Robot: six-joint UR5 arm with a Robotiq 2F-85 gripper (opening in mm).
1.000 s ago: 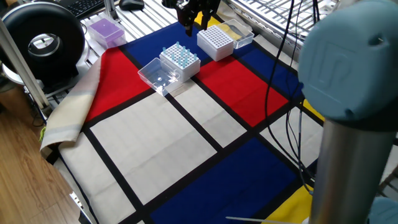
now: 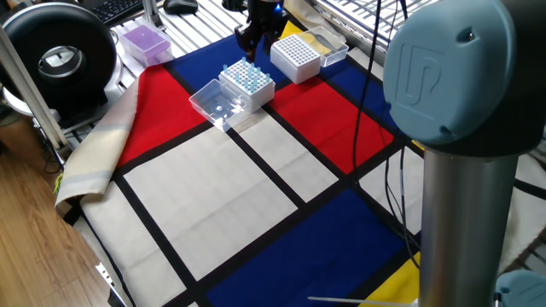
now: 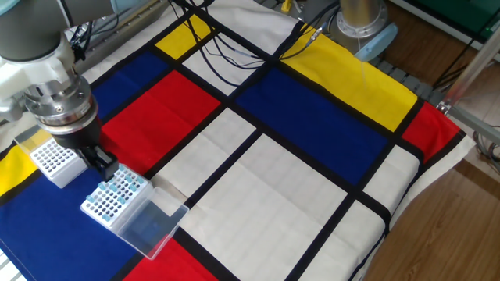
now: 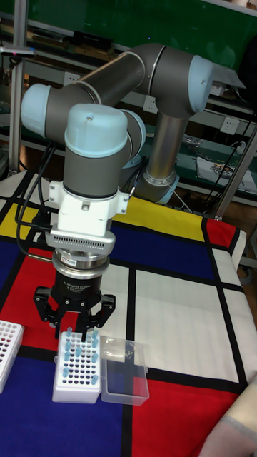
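A white rack [image 2: 247, 83] with several pale blue tips standing in its holes sits on the patterned cloth. In the third exterior view, my gripper [image 4: 71, 333] points down over the far end of this tip rack [image 4: 77, 385]. Its black fingers appear open, with a gap between them, close to the tips in the far rows. Nothing is clearly held, though the exact spot where fingers and tips meet is hard to make out. From the second exterior view, the gripper [image 3: 105, 173] hangs at the rack's edge and hides some of its holes.
A second white rack [image 2: 295, 58], with no blue tips visible, stands beside the first. Clear open lids [image 2: 223, 104] adjoin both racks. At the back left is a purple-topped box [image 2: 146, 43]. Cables [image 2: 380, 128] hang near the arm; the cloth's middle is bare.
Over the last second my gripper has shifted left in the first exterior view, toward the rack with blue tips. The arm's large blue joint has also moved left. Both racks have stayed put.
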